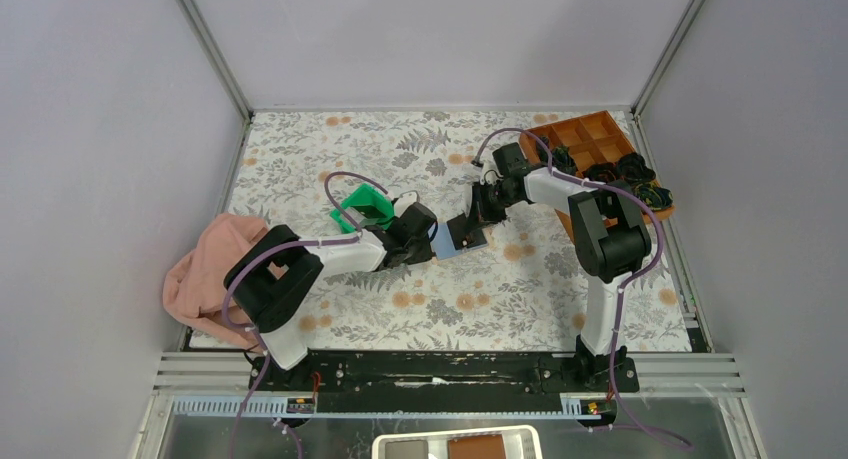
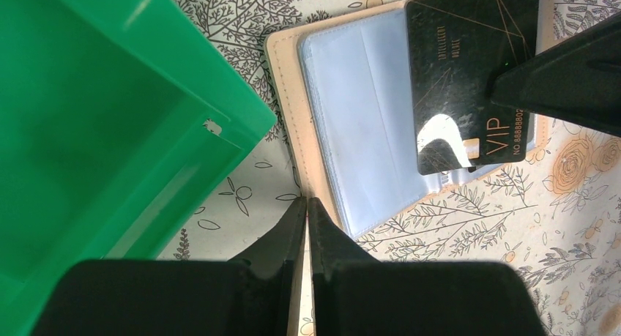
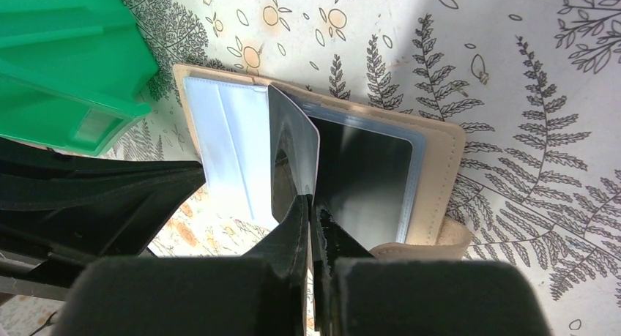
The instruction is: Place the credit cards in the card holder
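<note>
The card holder (image 2: 289,94) lies open on the floral mat, with pale blue sleeves and a beige edge. A black VIP card (image 2: 465,80) is over its right part in the left wrist view; in the right wrist view this card (image 3: 293,146) stands tilted along the middle. My right gripper is shut, its tips at the card's near edge; whether it grips the card is unclear. My left gripper has its fingertips close together at the holder's beige edge; its exact opening is hard to tell.
A green box (image 2: 88,131) is just left of the holder. An orange compartment tray (image 1: 590,131) with dark items stands back right, a pink cloth (image 1: 210,269) at left. The front and back of the mat are mostly clear.
</note>
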